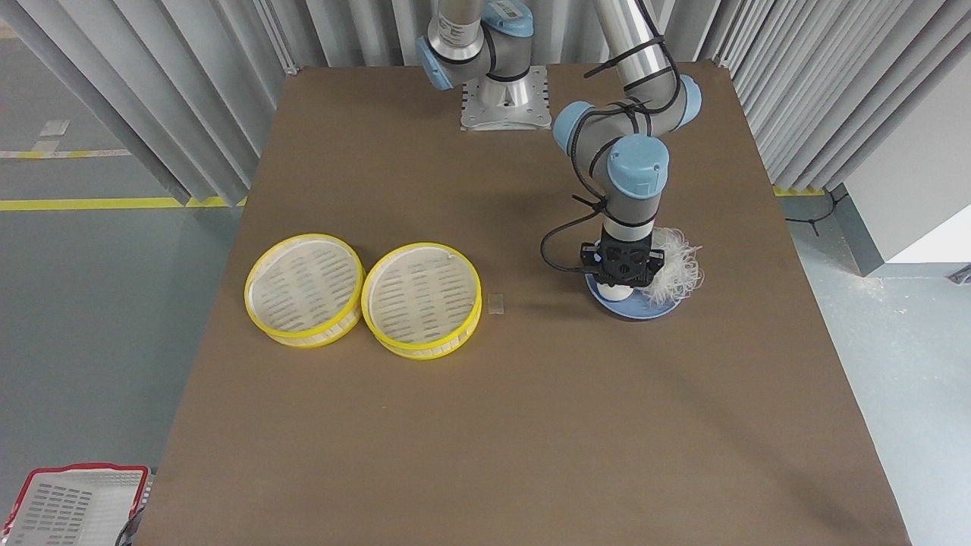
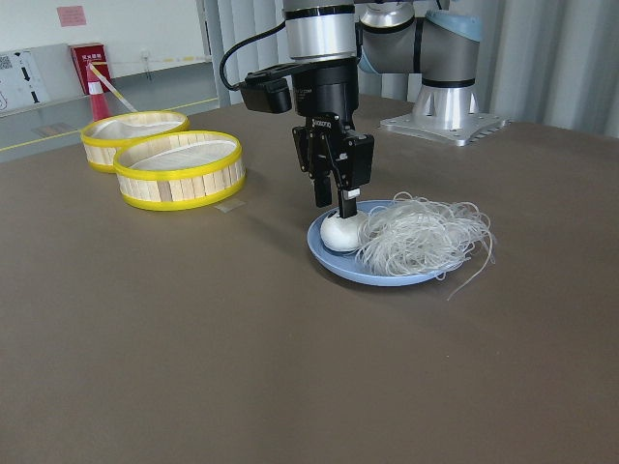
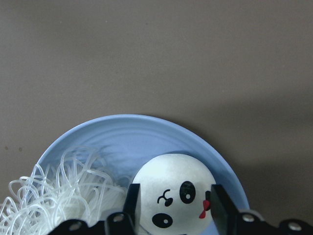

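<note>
A blue plate [image 3: 132, 134] holds a white round bun [image 2: 341, 232] with a panda-like face, beside a tangle of clear noodle-like strands [image 2: 426, 238], also visible in the front view [image 1: 676, 265]. My gripper is over the bun, its two fingertips at either side of it in the wrist view and low at its top in the left view. Whether the fingers grip the bun or stand just clear of it, I cannot tell.
Two yellow-rimmed round steamer baskets [image 1: 420, 296] [image 1: 303, 288] sit left of the plate. The base of my own arm [image 1: 505, 105] stands at the back. The front of the table [image 1: 519, 437] is clear.
</note>
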